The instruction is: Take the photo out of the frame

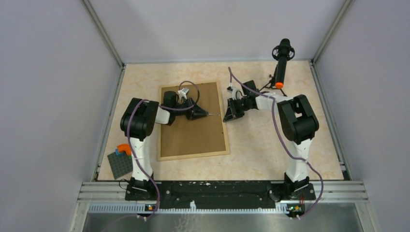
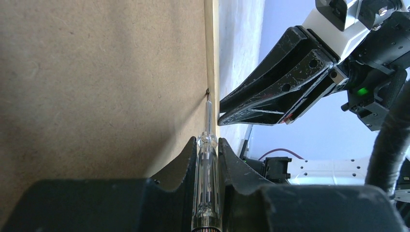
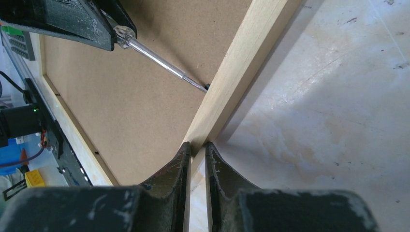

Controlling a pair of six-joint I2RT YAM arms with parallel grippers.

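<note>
The wooden frame (image 1: 225, 133) lies face down on the table, its brown backing board (image 2: 96, 87) facing up. My left gripper is shut on the clear handle of a screwdriver (image 2: 207, 159), above the board. The screwdriver's shaft (image 3: 159, 60) slants to a small dark tab (image 3: 207, 87) at the inner edge of the frame's right bar. At that bar's outer side is my right gripper, partly open with a narrow gap between its fingers. The bar shows behind its fingertips; contact is hard to judge. The photo is hidden.
An orange and blue object (image 1: 124, 149) and a dark grey pad (image 1: 120, 165) lie at the table's left front. A black stand with an orange tip (image 1: 279, 85) rises at the back right. Bare table (image 1: 261, 150) shows right of the frame.
</note>
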